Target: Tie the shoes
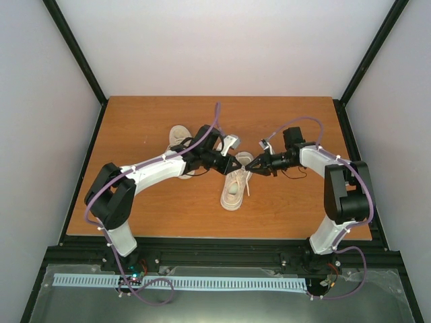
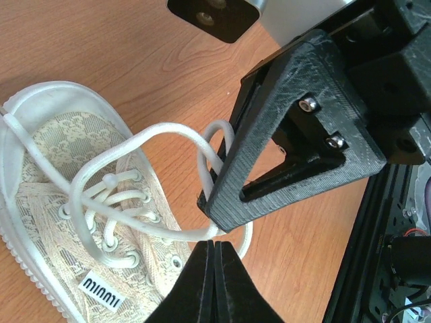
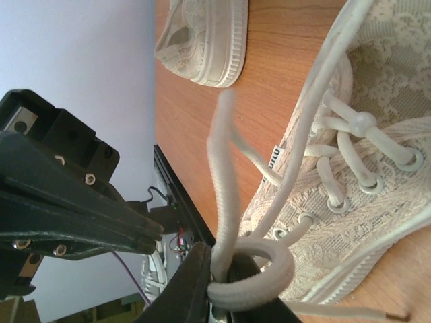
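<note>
A cream lace shoe (image 1: 232, 191) stands on the table in the top view, white laces (image 2: 94, 171) threaded through its eyelets. My left gripper is shut, its fingertips pressed together with nothing between them, close to the crossing of lace strands. In the right wrist view its dark tip is left of centre. My right gripper has a lace loop (image 3: 266, 296) curled round its fingers, with a lace strand (image 3: 224, 182) rising at the fingertips. The lace hides the gap there, so I cannot tell whether it is shut.
A second cream shoe (image 1: 180, 136) lies further left, partly covered by my left arm. A loose lace tip (image 3: 397, 317) lies over the wood beside the near shoe. The front of the table (image 1: 168, 219) is clear, and both grippers are very close together.
</note>
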